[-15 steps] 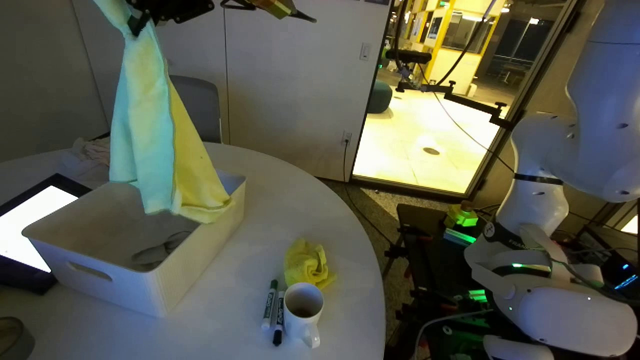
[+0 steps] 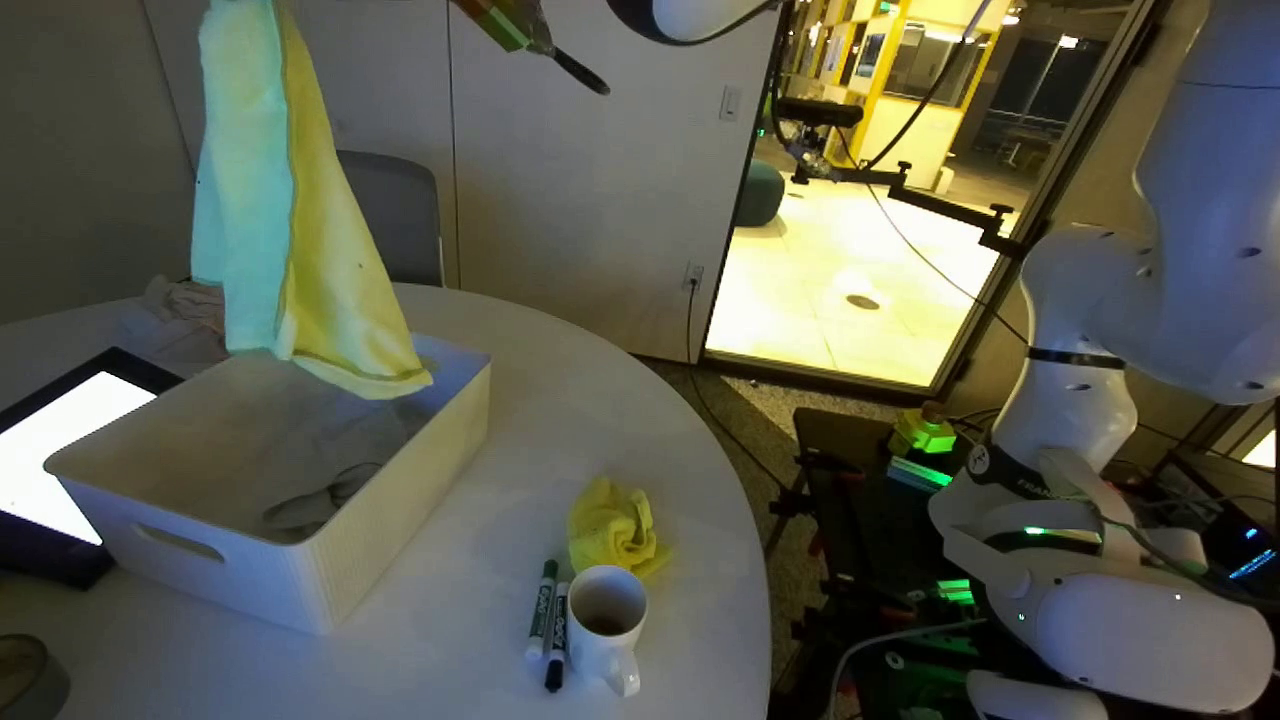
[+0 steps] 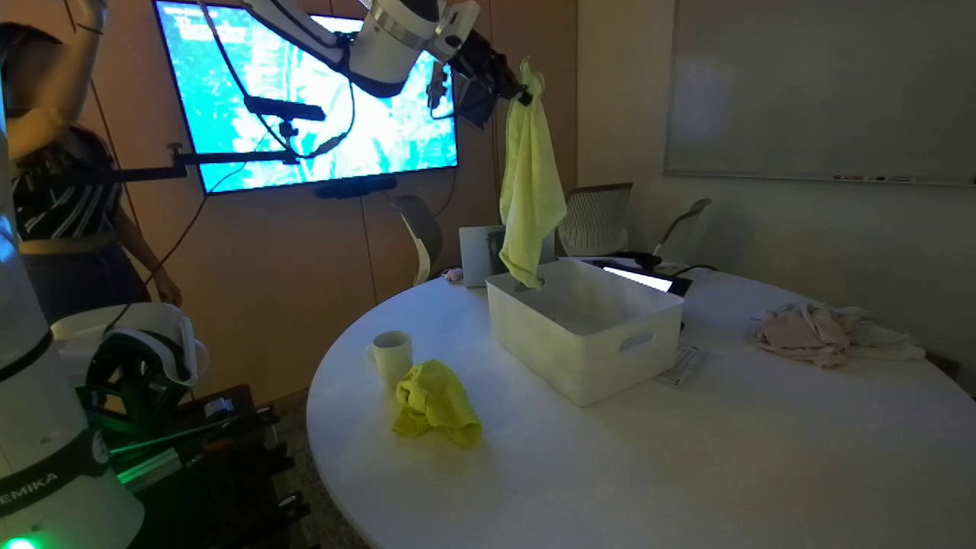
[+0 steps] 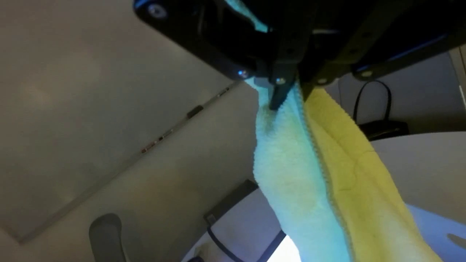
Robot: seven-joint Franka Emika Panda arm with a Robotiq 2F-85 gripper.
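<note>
A long yellow towel (image 3: 531, 178) hangs from my gripper (image 3: 524, 95), which is shut on it near its top end. In the wrist view the fingers (image 4: 281, 89) pinch the cloth (image 4: 301, 183), and it drops away below them. The towel's lower end hangs over the back part of the white bin (image 3: 585, 338); whether it touches the rim cannot be told. Inside the bin lies something grey (image 2: 321, 498). A second yellow cloth (image 3: 436, 402) lies crumpled on the table, apart from the bin. In exterior view 1 the gripper is out of frame.
Beside the crumpled cloth stand a white mug (image 2: 608, 618) and two markers (image 2: 542, 610). A lit tablet-like screen (image 2: 60, 450) adjoins the bin. Pinkish cloths (image 3: 805, 334) lie farther along the table, whose front (image 3: 640, 476) is clear.
In exterior view 1 the towel has risen and shifted left, its lower edge higher over the bin. Items on the table are unmoved.
</note>
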